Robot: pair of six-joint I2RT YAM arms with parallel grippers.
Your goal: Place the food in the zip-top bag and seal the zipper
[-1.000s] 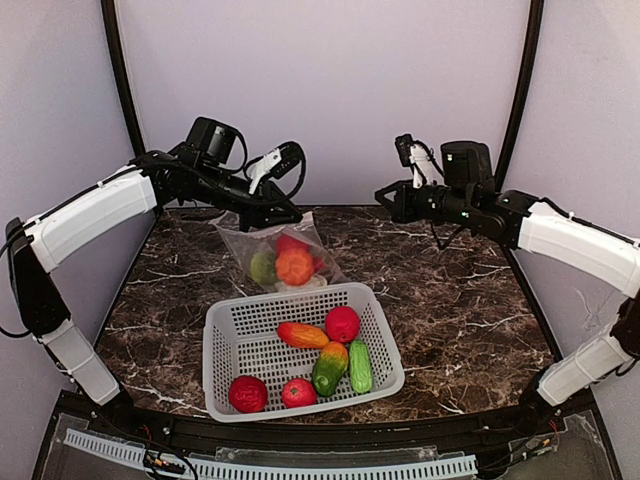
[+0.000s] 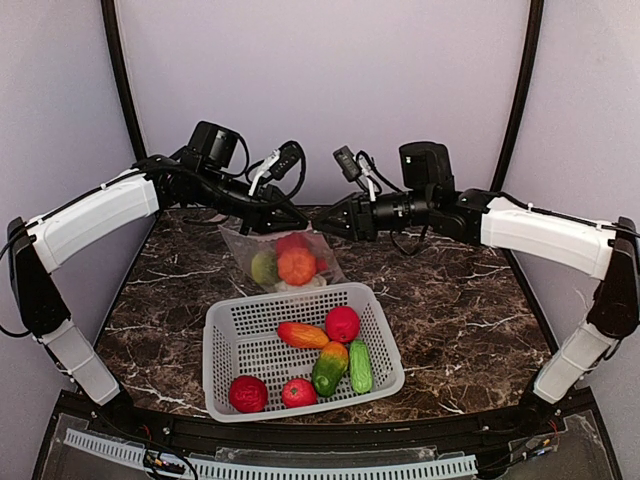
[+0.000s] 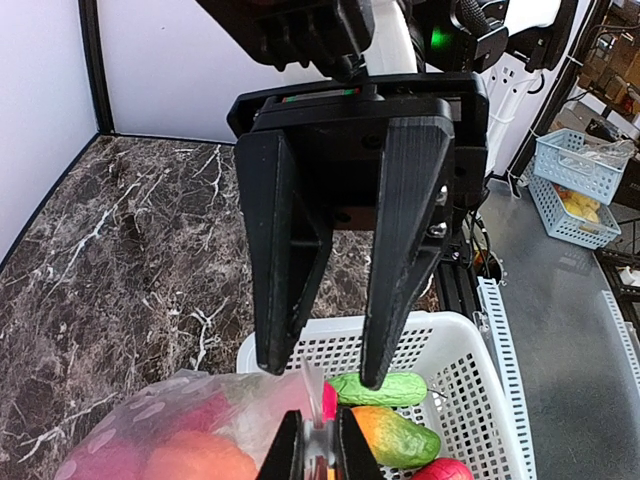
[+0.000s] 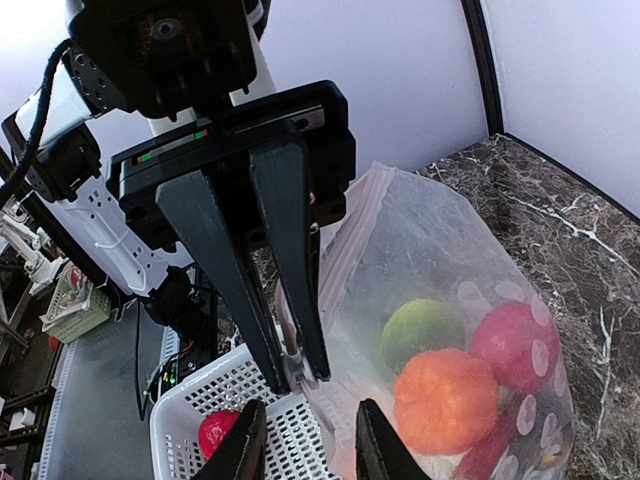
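The clear zip bag (image 2: 240, 245) stands on the table, its top held up, with green, orange and red food inside. In the right wrist view, a green piece (image 4: 425, 330), an orange piece (image 4: 445, 402) and a pink-red piece (image 4: 515, 345) show through its film (image 4: 380, 250). My left gripper is shut on the bag's top edge (image 3: 313, 385). Facing it, my right gripper stands open, its fingers (image 3: 395, 260) on either side of the bag's upper corner. From the right wrist, the bag's edge runs between the right gripper's fingertips (image 4: 368, 425).
A white basket (image 2: 212, 350) below the bag holds several pieces: a red one (image 2: 248, 393), a green cucumber (image 2: 360, 367), an orange-green papaya (image 2: 329, 370) and others. The dark marble table is clear at right (image 2: 450, 330). Both grippers are close together.
My right arm has moved left, bringing its gripper from well away up to the bag's corner beside the left gripper. The left arm and bag have barely shifted; the basket is unchanged.
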